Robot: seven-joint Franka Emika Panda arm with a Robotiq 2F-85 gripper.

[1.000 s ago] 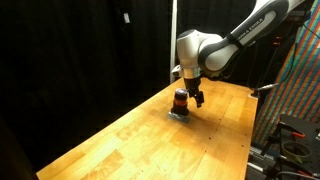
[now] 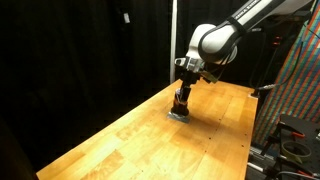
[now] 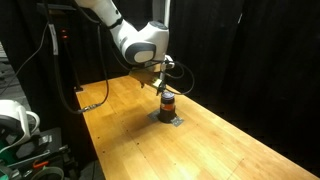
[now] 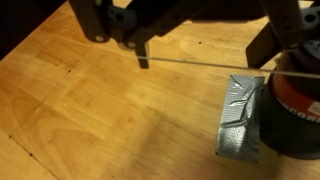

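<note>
A black cylindrical container with a red-orange band point(image 3: 167, 107) stands upright on the wooden table, with grey tape point(image 4: 239, 118) at its base. In the wrist view its banded side point(image 4: 296, 98) fills the right edge. My gripper is open, its two fingers wide apart with bare table showing between them. A thin pale strand point(image 4: 205, 65) crosses the wrist view from the left finger toward the container; what it is and how it is fastened I cannot tell. From outside, the gripper point(image 2: 187, 82) appears close beside the container's top; contact cannot be made out.
Bare wooden table point(image 2: 120, 145) stretches out toward the near left. Black curtains point(image 3: 260, 70) hang behind it. A cable loops around the arm, and a cluttered stand point(image 2: 296, 145) is beyond the table's right edge.
The gripper has turned and shifted left in exterior view 1, from the right of the container to close around its top area. The container appears to stay in place.
</note>
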